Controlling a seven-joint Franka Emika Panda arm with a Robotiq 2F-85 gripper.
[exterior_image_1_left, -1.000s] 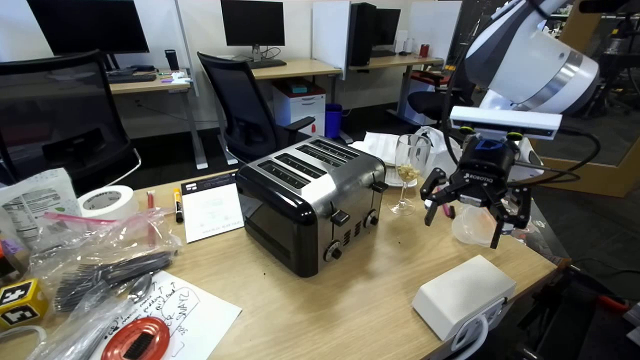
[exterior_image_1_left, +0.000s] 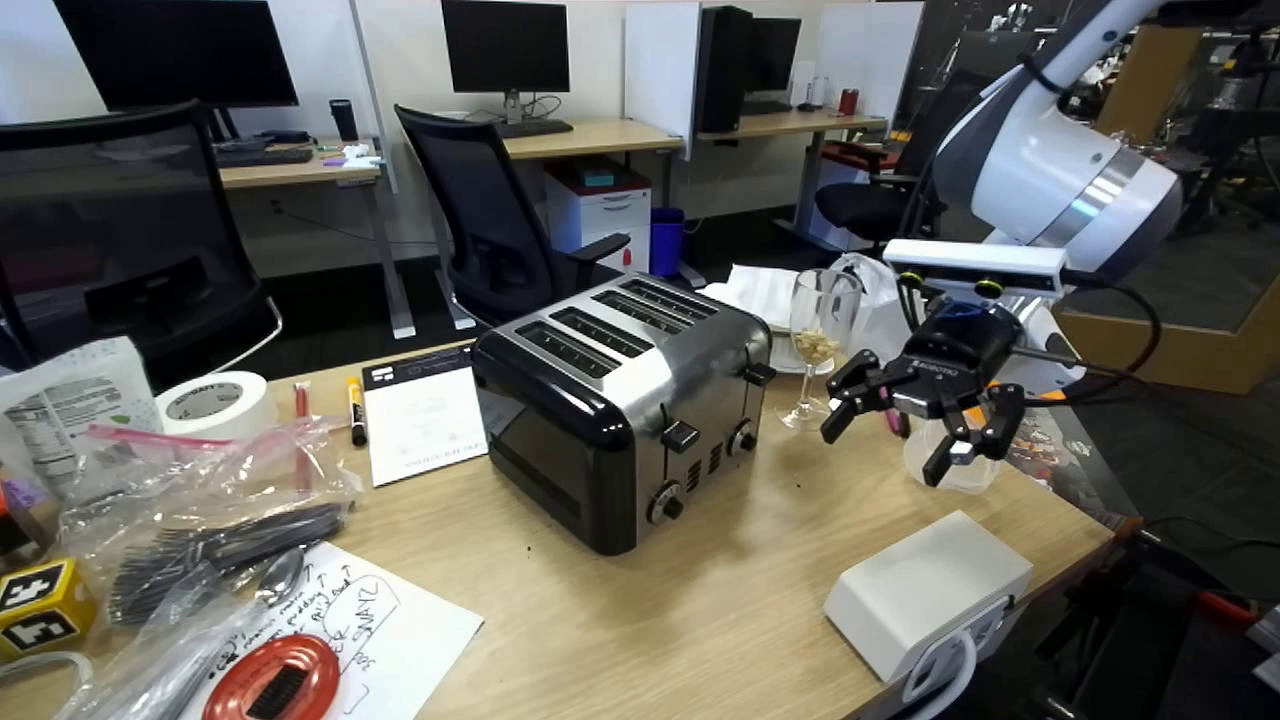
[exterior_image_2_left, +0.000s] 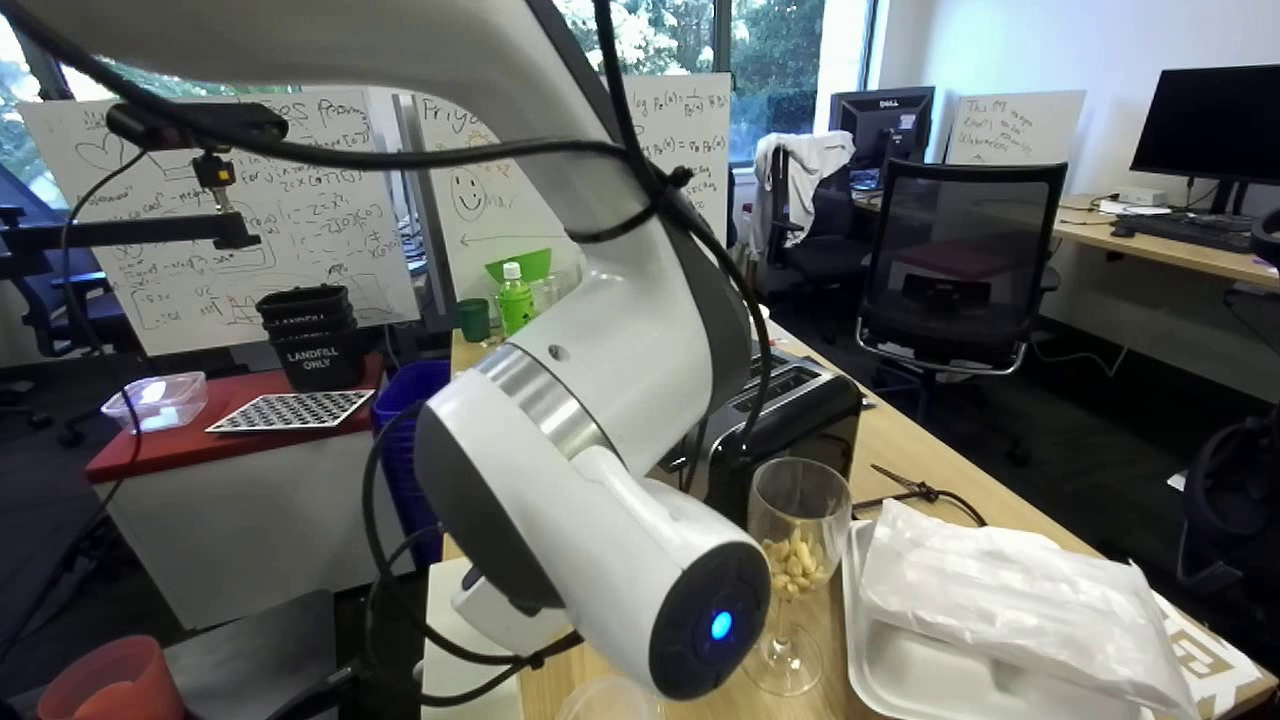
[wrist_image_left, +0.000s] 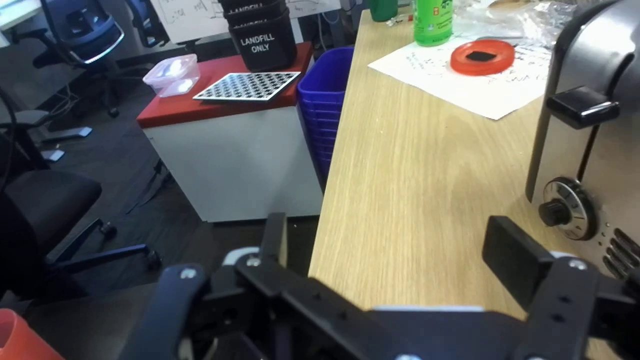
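Note:
In exterior view 1, my gripper (exterior_image_1_left: 882, 456) hangs over the right end of the table, its two fingers spread wide and nothing between them. The wrist view shows the same open fingers, with black pads (wrist_image_left: 516, 261) either side of bare tabletop and floor. A black and steel four-slot toaster (exterior_image_1_left: 624, 396) stands left of the gripper, its lever and dial (wrist_image_left: 567, 210) facing the table's near side. Behind the gripper stands a stemmed glass (exterior_image_1_left: 823, 330), part-filled with pale nut-like pieces. My arm hides the gripper in exterior view 2.
A white box (exterior_image_1_left: 930, 588) sits at the table edge below the gripper, and a clear tub (exterior_image_1_left: 954, 468) stands behind it. White trays (exterior_image_2_left: 888, 672) with a wrapped packet flank the glass. Bags, a brush and a red lid (exterior_image_1_left: 274, 679) crowd the left end. Tabletop before the toaster is clear.
My gripper has turned and tilted, and it has shifted slightly left in exterior view 1. Its fingers remain apart. The toaster, glass and white box are where they were.

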